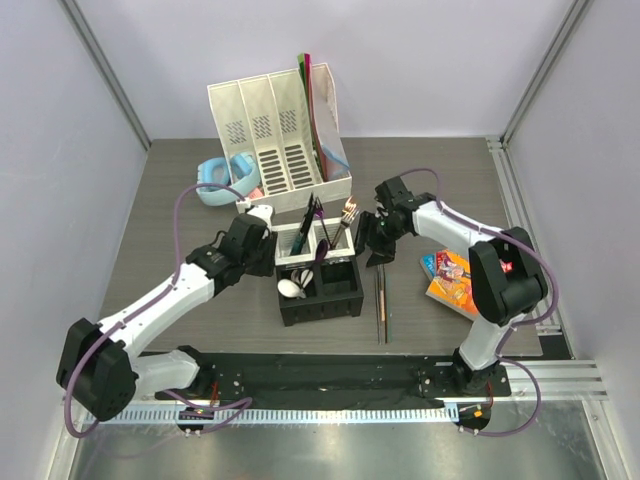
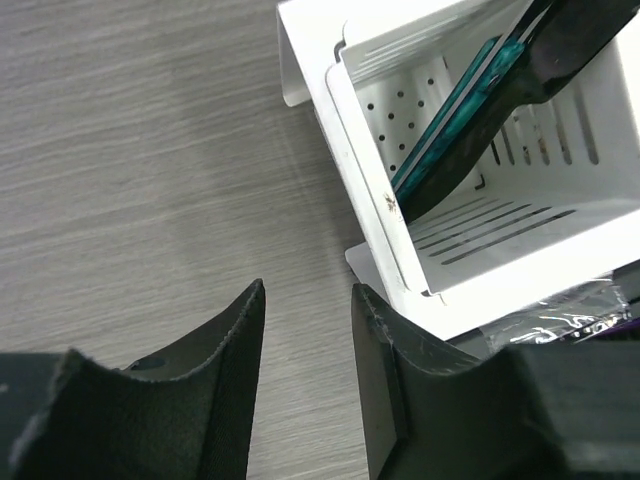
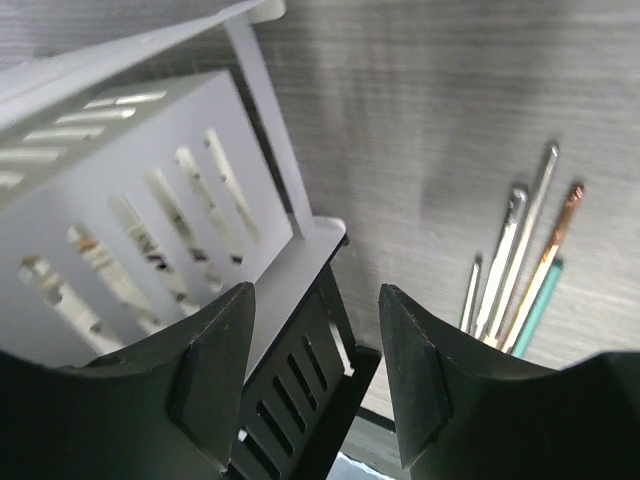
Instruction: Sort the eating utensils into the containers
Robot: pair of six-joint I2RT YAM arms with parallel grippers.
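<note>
A white container [image 1: 350,246] with slotted walls holds a dark-handled utensil [image 1: 304,226], a fork [image 1: 345,220] and a purple spoon [image 1: 321,251]. The black container [image 1: 321,311] in front of it has white spoons [image 1: 291,289] in its left compartment. Several thin chopstick-like sticks [image 3: 516,245] lie on the table to the right of both. My right gripper is at the containers' right side, its fingers apart and the containers' corner edges seen between them. Over on the left side, my left gripper is open and empty beside the white container's edge.
A tall cream rack [image 1: 250,110] stands at the back, with blue headphones [image 1: 214,193] to its left. An orange book [image 1: 455,283] lies on the right under the right arm. The table's front left is bare.
</note>
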